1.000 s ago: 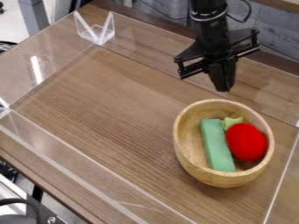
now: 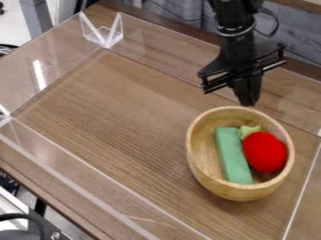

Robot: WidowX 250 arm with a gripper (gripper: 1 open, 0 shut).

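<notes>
A wooden bowl (image 2: 216, 176) on the lower right of the table holds a green bar (image 2: 234, 155) and a red ball (image 2: 266, 152), with a small pale green piece partly hidden behind the ball. The black gripper (image 2: 247, 94) hangs just above and behind the bowl's back rim, shut, with nothing visible between its fingers.
A clear plastic holder (image 2: 103, 28) stands at the back left. The left and middle of the wooden table (image 2: 113, 122) are otherwise clear. A dark cable lies at the lower left edge.
The gripper has moved slightly to the right and down, toward the bowl. The bowl and its contents have not moved.
</notes>
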